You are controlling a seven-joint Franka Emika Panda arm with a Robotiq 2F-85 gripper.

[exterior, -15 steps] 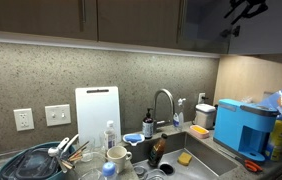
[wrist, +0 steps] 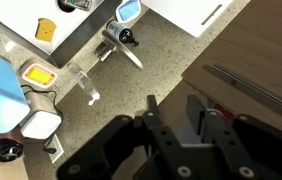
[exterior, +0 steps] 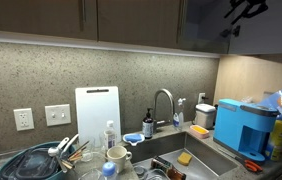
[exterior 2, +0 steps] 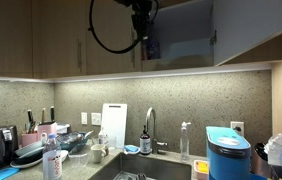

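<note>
In the wrist view my gripper points down beside the wooden upper cabinet (wrist: pixel 236 65). Its two dark fingers stand a little apart, and a dim grey surface shows at the gap; whether they clasp it is unclear. In exterior view 2 the black gripper (exterior 2: pixel 141 20) hangs in front of the upper cabinets, at the left side of an open compartment (exterior 2: pixel 176 40) with its door (exterior 2: pixel 249 30) swung out to the right. A dark bottle (exterior: pixel 169 165) lies on its side in the sink (exterior: pixel 206 160).
Below are the tap (exterior: pixel 165 96), a yellow sponge (exterior: pixel 184 158), and the blue coffee machine (exterior: pixel 243 125) right of the sink. Dishes, a mug (exterior: pixel 118 156) and a clear bottle (exterior 2: pixel 52 158) crowd the left counter. A white board (exterior: pixel 98 115) leans on the wall.
One second ago the dark bottle in the sink looked upright near the tap; now it lies on its side. The arm shows no clear movement.
</note>
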